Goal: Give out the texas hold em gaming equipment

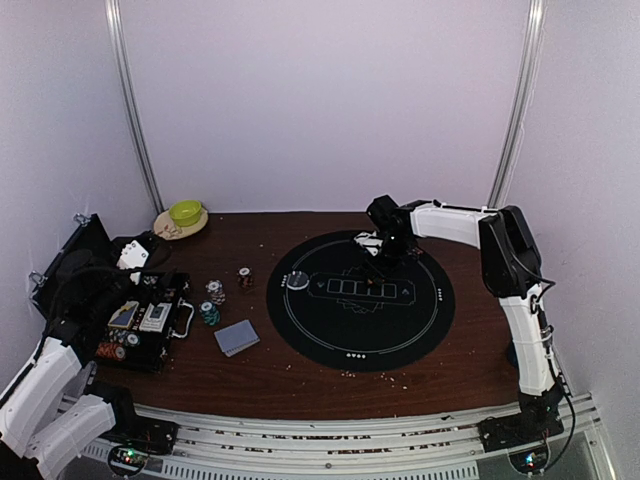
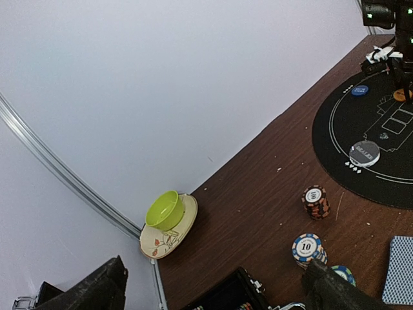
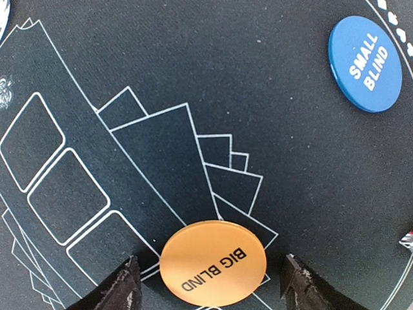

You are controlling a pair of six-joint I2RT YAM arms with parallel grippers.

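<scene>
The orange BIG BLIND disc (image 3: 213, 263) lies between the fingers of my right gripper, which is open with a small gap on each side. Whether the disc lies flat on the mat or is raised, I cannot tell. The blue SMALL BLIND disc (image 3: 365, 64) rests on the black poker mat (image 1: 330, 335). A clear DEALER disc (image 2: 364, 154) sits near the mat's left side. Over at the left, my left gripper stands open and empty above the chip case (image 1: 155, 350).
Chip stacks (image 2: 315, 202) (image 2: 307, 248) and a blue-grey deck of cards (image 1: 237, 338) stand between case and mat. A green bowl (image 1: 186, 212) on a plate (image 1: 165, 226) is at the back left. The table's right front (image 1: 480, 370) is clear.
</scene>
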